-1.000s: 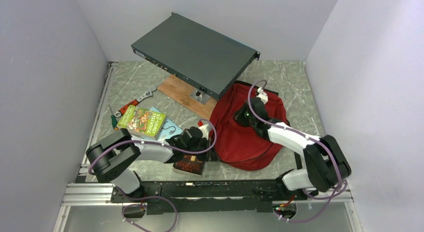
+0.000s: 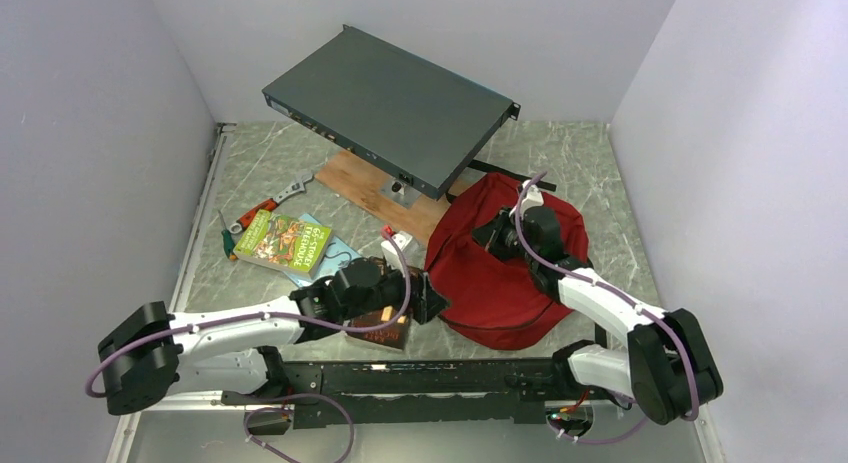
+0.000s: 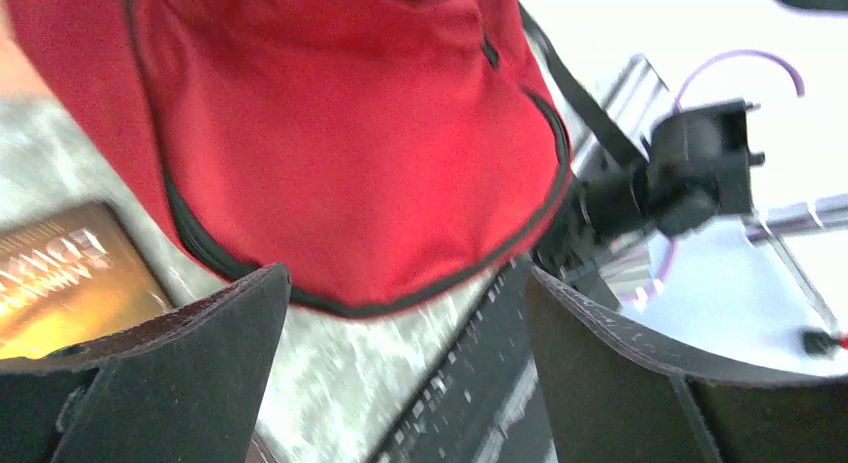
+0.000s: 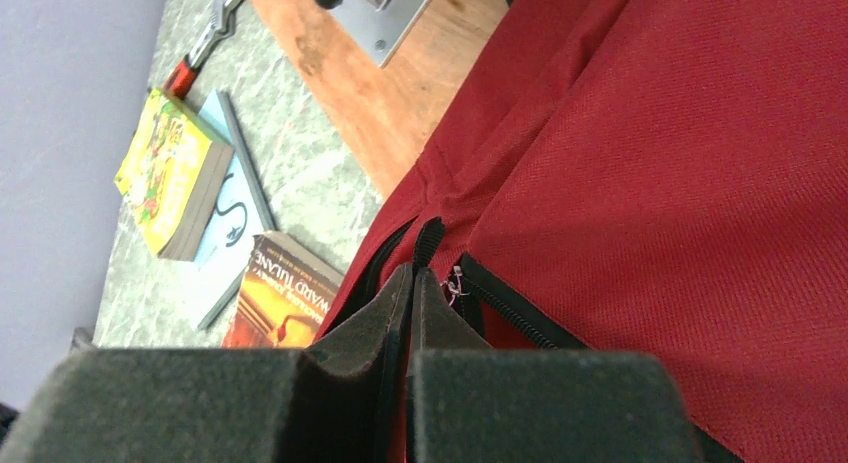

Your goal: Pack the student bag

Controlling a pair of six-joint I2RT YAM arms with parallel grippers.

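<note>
The red student bag (image 2: pixel 485 303) with black zipper lies flat on the right of the table. My left gripper (image 2: pixel 430 301) is open over its left front corner; in the left wrist view the bag (image 3: pixel 350 153) fills the upper middle, beyond both fingers. My right gripper (image 2: pixel 495 238) is shut over the bag's upper part. In the right wrist view the bag (image 4: pixel 680 183) and a zipper pull lie just beyond the shut fingertips; a small black tab sticks out from between them. The green-covered book (image 2: pixel 282 241), a light blue book (image 2: pixel 335 258) and a brown book (image 2: pixel 365 333) lie on the left.
A large dark metal box (image 2: pixel 390 103) overhangs a wooden board (image 2: pixel 355 183) behind the bag. A wrench (image 2: pixel 290 191) and green screwdriver (image 2: pixel 227 241) lie at far left. Walls border the sides and back; some bare table shows right of the bag.
My left gripper has lifted from the bag's front-left corner, its arm stretching out. My right gripper has moved slightly right, with the bag's fabric shifting.
</note>
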